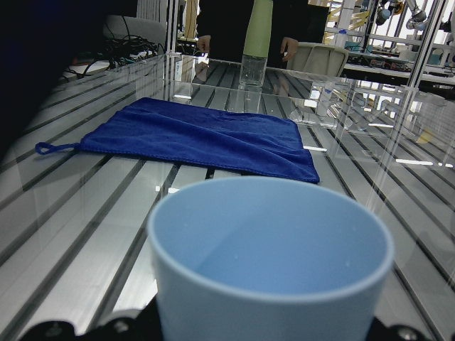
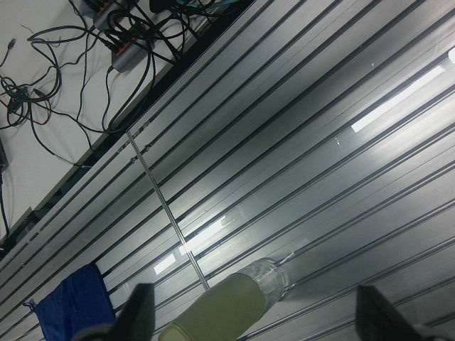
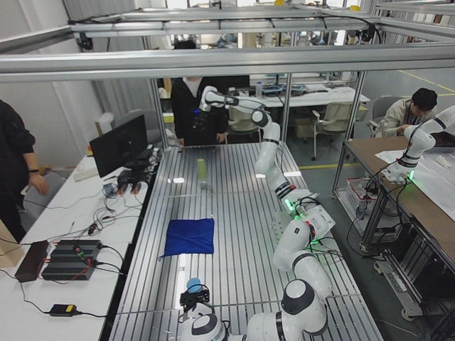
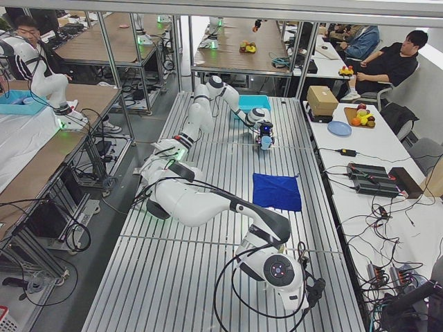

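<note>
A light blue cup [image 1: 270, 270] fills the lower middle of the left wrist view, right at my left gripper [image 3: 195, 298]; whether the fingers close on it is hidden. A blue cloth [image 3: 189, 236] lies flat on the slatted table beyond it. A green bottle with a clear lower part [image 2: 220, 309] stands farther along the table. My right gripper is raised high above that end of the table, seen from above the bottle, its fingertips apart with the bottle below.
A turquoise bin [image 4: 256, 104] sits at the table end behind the left arm. A side desk [image 3: 85, 291] holds cables, a monitor and electronics. Two people stand near the table. Much of the slatted surface [image 3: 227, 199] is clear.
</note>
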